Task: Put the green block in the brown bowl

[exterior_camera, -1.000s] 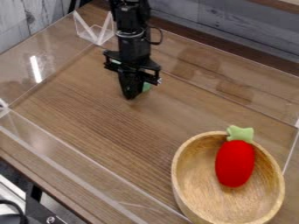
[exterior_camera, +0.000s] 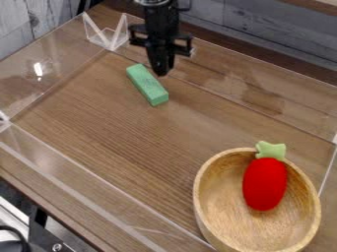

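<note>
The green block lies flat on the wooden table, left of centre toward the back, slanting from upper left to lower right. Just behind it is my dark gripper, pointing down and apart from most of the block's top in this view. It is too dark and small to tell how its fingers stand. At the lower right sits the light brown bowl, well away from the block.
Inside the bowl rests a red object with a green top. Light grey wood-panelled walls border the table at the back. The table between block and bowl is clear. A clear plastic piece stands at the back left.
My gripper has moved back and up, away from over the green block. The block, largely hidden before, now shows whole on the table.
</note>
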